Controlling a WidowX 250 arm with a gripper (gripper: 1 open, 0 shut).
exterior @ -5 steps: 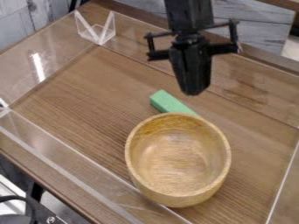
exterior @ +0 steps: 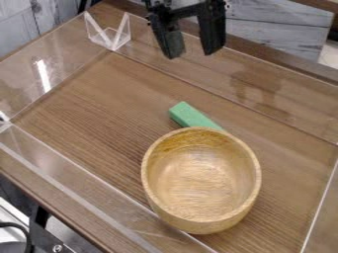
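My gripper (exterior: 188, 34) is at the top centre of the camera view, dark, with two fingers pointing down, standing open well above and behind the other objects. A green oblong block (exterior: 193, 118) lies on the wooden table (exterior: 79, 128) near the centre, just behind a round, empty, pale wooden bowl (exterior: 200, 180). Nothing shows between the gripper's fingers.
A clear plastic holder (exterior: 110, 30) stands at the back left. The table is largely bare to the left and right of the block and bowl. A dark cable lies at the bottom left corner, and a greyish panel runs along the back right.
The gripper has moved up and back, away from the green block and bowl, toward the top of the view. The block and bowl have not visibly moved.
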